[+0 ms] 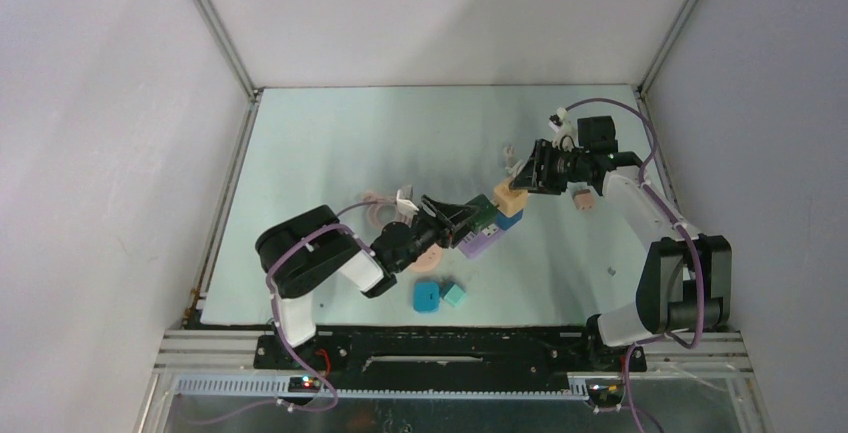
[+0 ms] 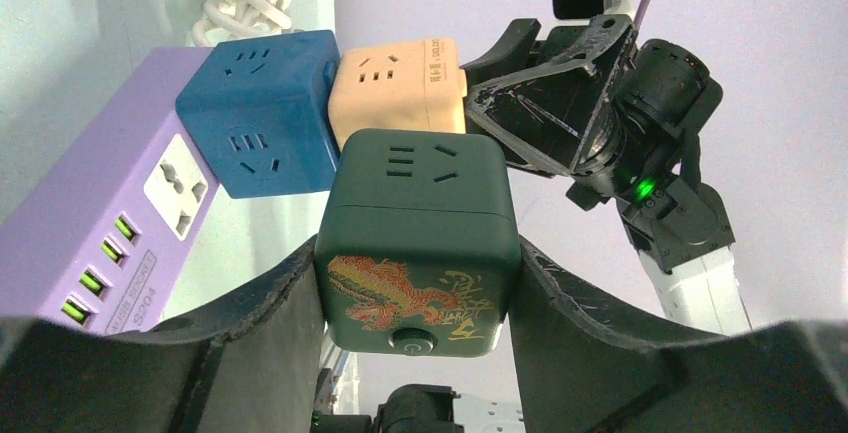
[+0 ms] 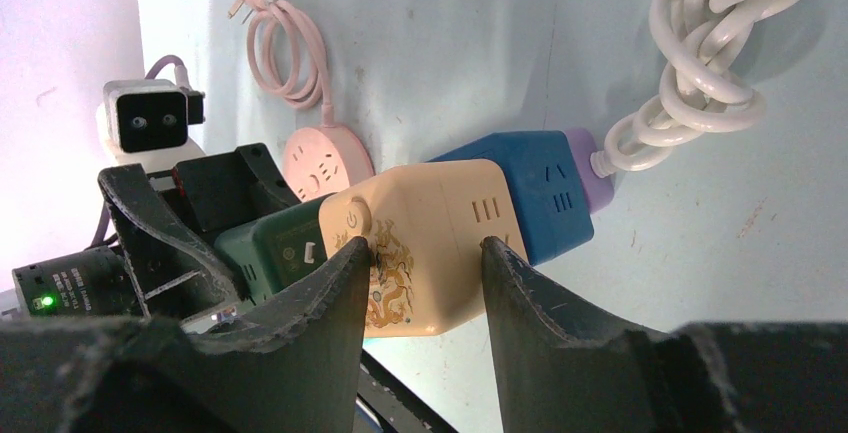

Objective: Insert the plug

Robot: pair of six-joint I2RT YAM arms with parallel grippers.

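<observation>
My left gripper (image 1: pixel 458 215) is shut on a dark green cube plug (image 2: pixel 418 233) with a red dragon print. My right gripper has its fingers on a tan cube plug (image 3: pixel 440 223); their exact grip is hard to tell. The tan plug sits on top of a blue cube plug (image 2: pixel 255 113) on the purple power strip (image 2: pixel 105 213), whose white socket shows in the left wrist view. The green plug hangs over the strip, next to the tan plug, its near side facing the left wrist camera.
A white coiled cord (image 3: pixel 710 63) lies behind the strip. A pink round socket (image 3: pixel 320 158) with coiled cable, a light blue block (image 1: pixel 426 296) and a teal cube (image 1: pixel 453 294) lie nearby. The table's back is clear.
</observation>
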